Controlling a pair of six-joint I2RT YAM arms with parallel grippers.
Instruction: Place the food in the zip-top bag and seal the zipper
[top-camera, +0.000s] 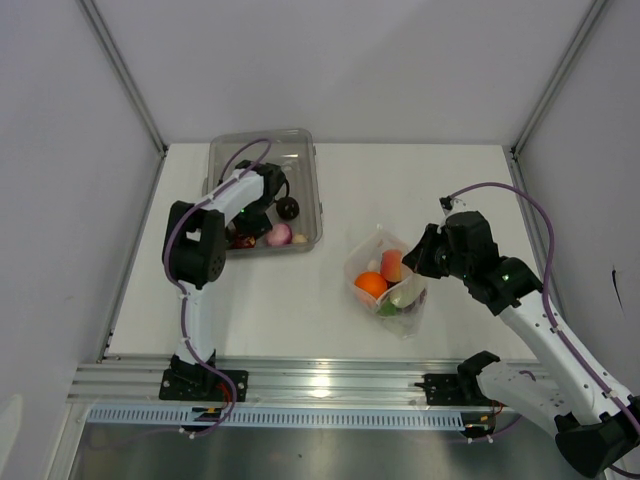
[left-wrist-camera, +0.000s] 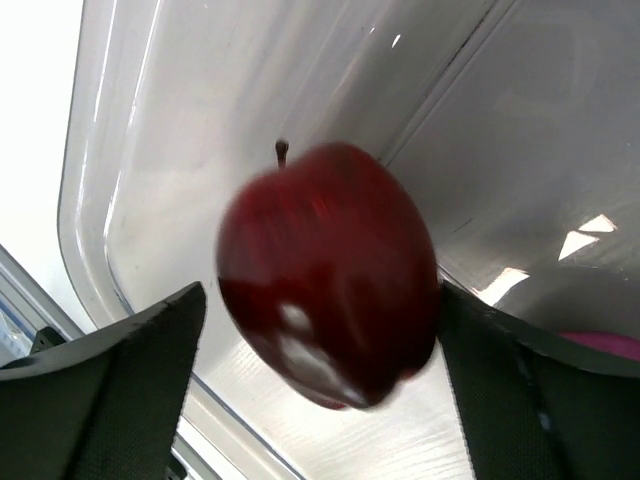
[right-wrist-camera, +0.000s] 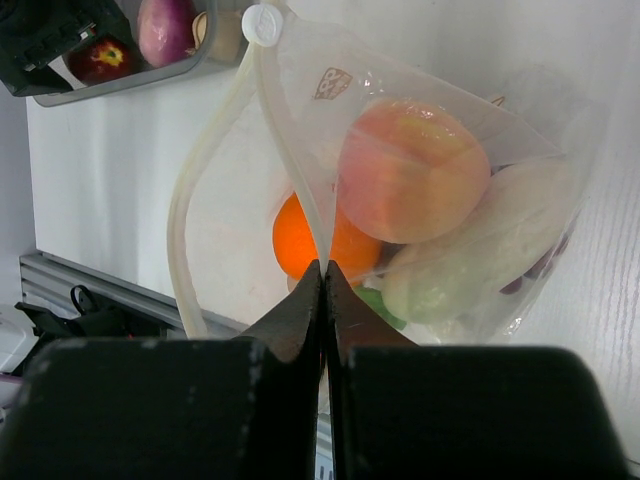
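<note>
In the left wrist view a dark red apple (left-wrist-camera: 330, 270), blurred, lies between the spread fingers of my left gripper, its stem toward the upper left. Those fingers stand wider than a grip, the right one close against its side. From above, the apple (top-camera: 243, 241) shows at the near left corner of the grey bin (top-camera: 318, 190). The clear zip bag (right-wrist-camera: 230, 190) gapes open, holding an orange (right-wrist-camera: 340, 240), a peach-coloured fruit (right-wrist-camera: 412, 170) and a pale green-white item (right-wrist-camera: 480, 240). My right gripper is shut on the bag's rim.
A purple onion (top-camera: 279, 234), a garlic bulb (top-camera: 299, 239) and a dark round item (top-camera: 287, 208) share the bin with the apple. White table (top-camera: 290, 300) lies bare between bin and bag.
</note>
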